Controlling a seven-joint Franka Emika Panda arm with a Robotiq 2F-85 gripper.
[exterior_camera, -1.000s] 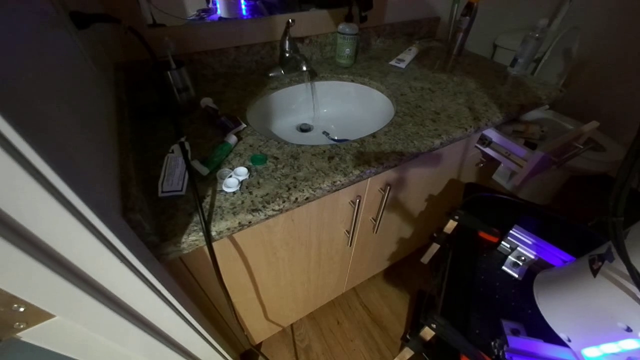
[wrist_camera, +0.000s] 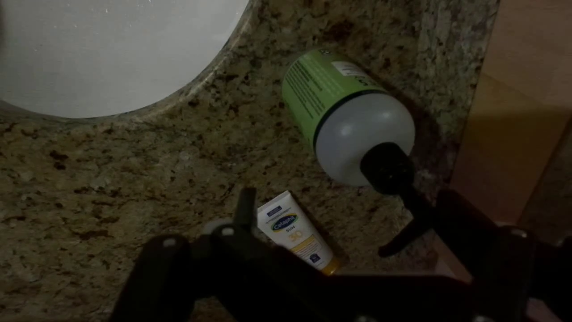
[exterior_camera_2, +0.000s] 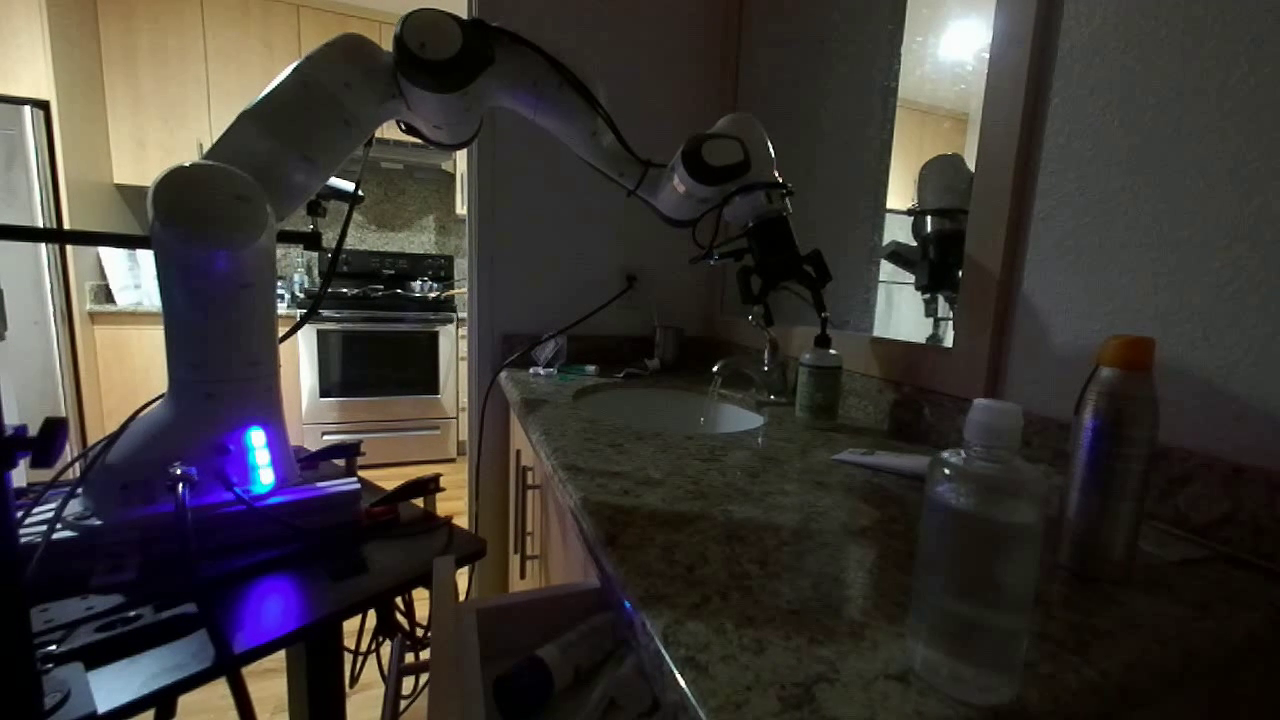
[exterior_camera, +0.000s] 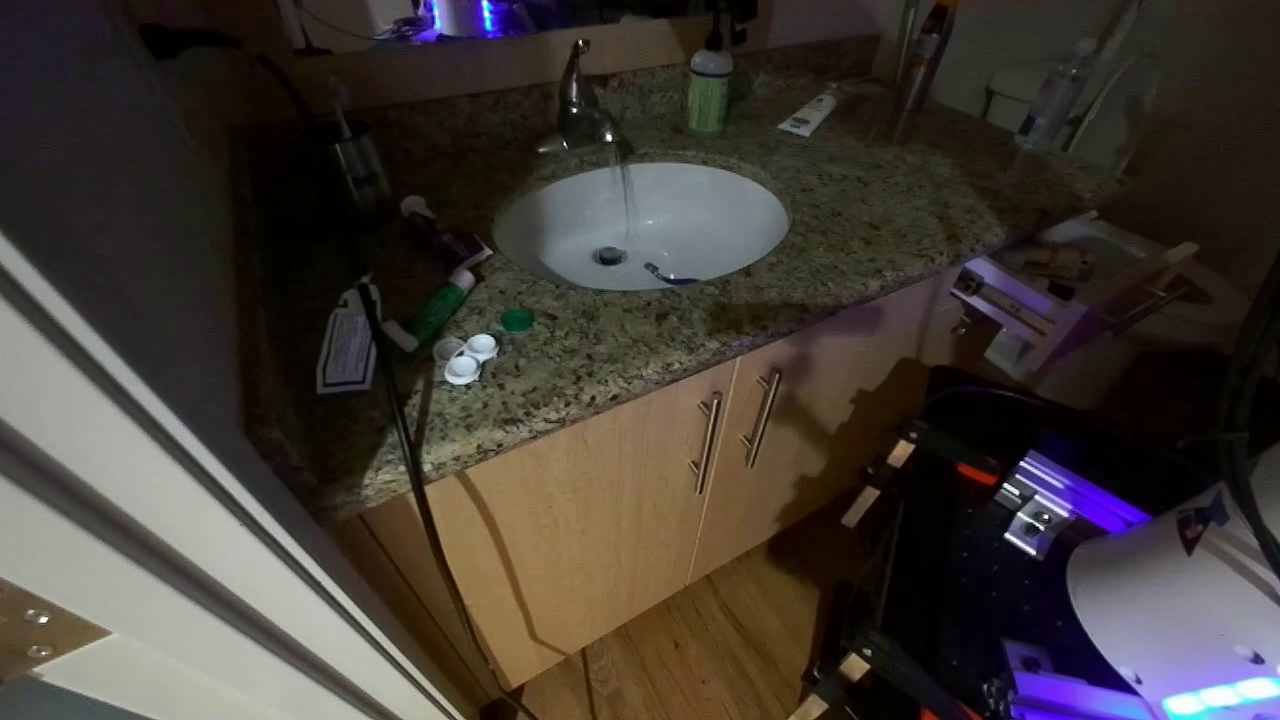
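Note:
A soap pump bottle (exterior_camera: 709,96) with a green label and black pump stands on the counter right of the tap. In the wrist view the same bottle (wrist_camera: 343,112) lies right of centre, its black pump reaching down beside my right finger (wrist_camera: 456,214). My gripper (exterior_camera_2: 793,329) points downward at the bottle's top in exterior view 2. It is open; the left finger (wrist_camera: 246,209) stands well apart from the pump. Whether the right finger touches the pump, I cannot tell.
A white sunscreen tube (wrist_camera: 295,233) lies on the counter near the bottle. Water runs from the tap (exterior_camera: 582,114) into the white sink (exterior_camera: 720,222). A clear bottle (exterior_camera_2: 978,564) and a metal bottle (exterior_camera_2: 1110,468) stand farther along. The mirror (exterior_camera_2: 918,276) rises behind the counter.
In exterior view 1 the pump bottle has shifted slightly to the right and turned, so a different side of its label faces the camera. The rest of the counter looks the same.

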